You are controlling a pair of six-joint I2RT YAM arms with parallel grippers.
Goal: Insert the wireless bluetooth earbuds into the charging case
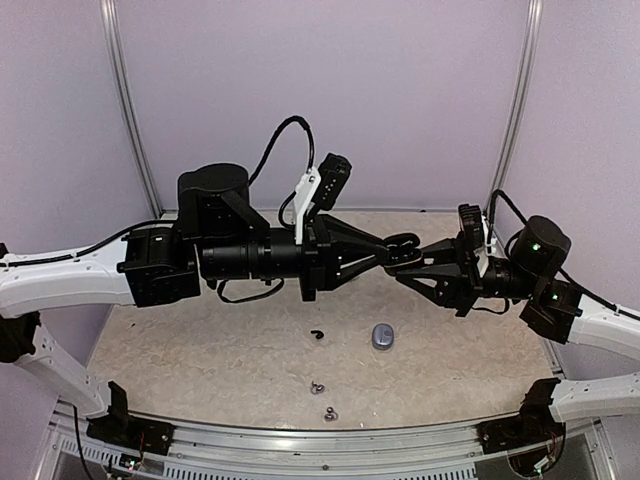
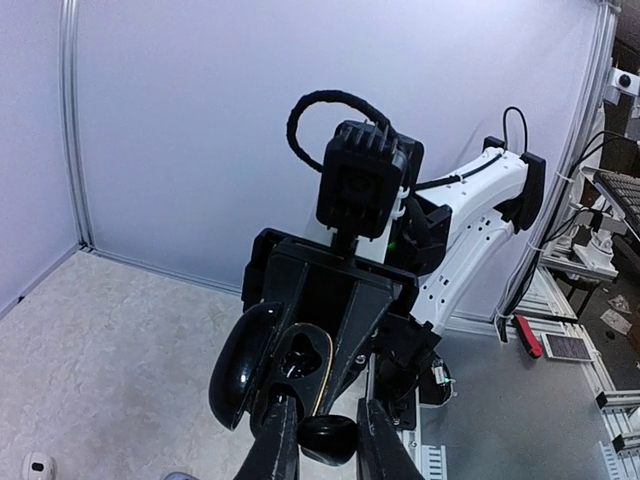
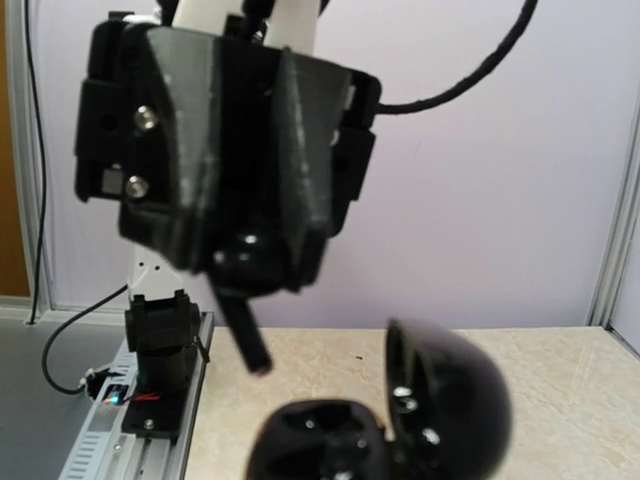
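Observation:
Pinched between the fingers of my left gripper is a black earbud [image 2: 328, 438]. Its stem [image 3: 245, 340] points down in the right wrist view, apart from the case there. My right gripper [image 1: 428, 271] is shut on the black charging case [image 2: 318, 350], held in the air with its lid [image 2: 245, 365] open. The case's inside with its dark hollows faces my left gripper [image 1: 384, 255]. The right gripper's fingertips are out of sight in its own wrist view. Another black earbud [image 1: 317, 334] lies on the table.
On the table [image 1: 220, 370] below lie a grey case [image 1: 383, 337] and two small silvery earbuds, one [image 1: 317, 388] behind the other [image 1: 330, 413]. Both grippers are close together above it. Bare tabletop surrounds these items.

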